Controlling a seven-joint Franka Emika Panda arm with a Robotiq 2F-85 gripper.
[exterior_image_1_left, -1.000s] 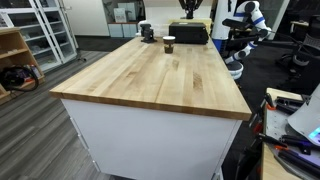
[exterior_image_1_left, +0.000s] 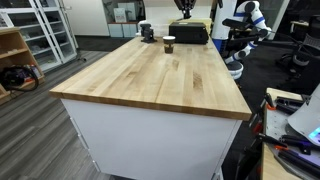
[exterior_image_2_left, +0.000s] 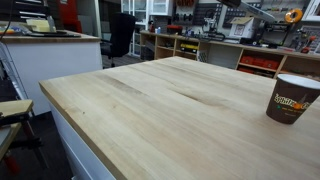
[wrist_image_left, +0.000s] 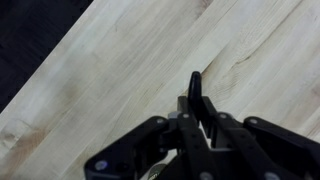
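In the wrist view my gripper is over the pale wooden tabletop (wrist_image_left: 110, 90), its fingers drawn together. A slim black piece (wrist_image_left: 195, 80) sticks out at the fingertips; the gripper appears shut on it, but dark on dark hides what it is. High at the back of exterior view 1, the gripper (exterior_image_1_left: 185, 9) is a small dark shape above the far end of the wooden counter (exterior_image_1_left: 140, 75). A dark paper cup (exterior_image_1_left: 168, 45) stands upright on that counter, well below and apart from the gripper. Exterior view 2 has the printed cup (exterior_image_2_left: 291, 100) close at the right.
A black case or box (exterior_image_1_left: 190, 33) sits at the counter's far end, beside a small dark appliance (exterior_image_1_left: 147, 34). Most of the wooden top is bare. Dark floor (wrist_image_left: 35, 35) beyond an edge fills the wrist view's upper left corner.
The gripper at the top of exterior view 1 has shifted slightly to the left. The cup and the counter are unmoved.
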